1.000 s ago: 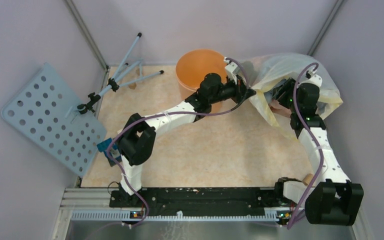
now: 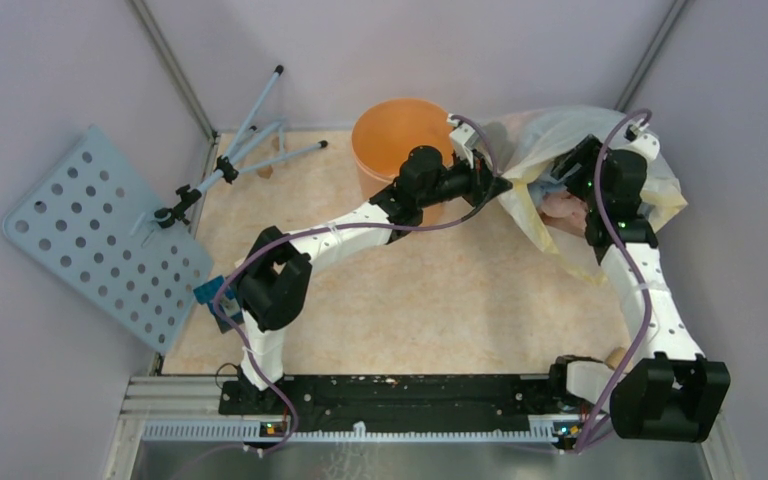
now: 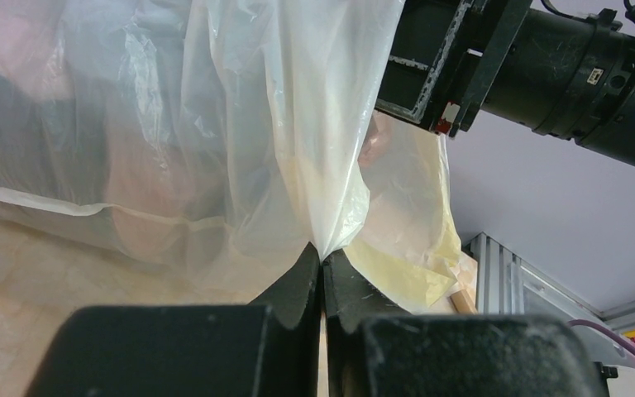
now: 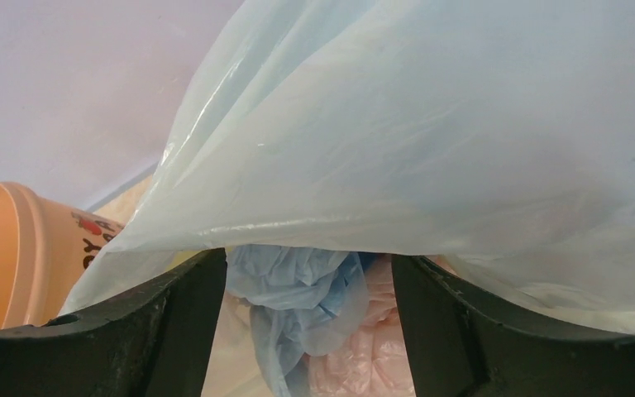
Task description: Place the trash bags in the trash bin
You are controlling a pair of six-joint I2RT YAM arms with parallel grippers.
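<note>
A large translucent whitish bag [image 2: 545, 130] with a yellowish hem lies at the back right. My left gripper is shut on its gathered edge. Inside the bag, a crumpled blue bag [image 4: 298, 285] and a pink bag [image 4: 372, 356] lie against each other. My right gripper stands open at the bag's mouth, its fingers spread to either side of the blue bag, which lies beyond them. A sheet of the large bag hangs across the upper right wrist view. The orange trash bin [image 2: 363, 172] stands left of the bag; its visible inside looks empty.
A light-blue perforated board [image 2: 100, 240] leans at the left, with a blue tripod-like stand [image 2: 250, 150] behind it. The left arm reaches across in front of the bin. Bare table [image 2: 440, 310] lies in the front middle.
The left gripper and bin have not moved.
</note>
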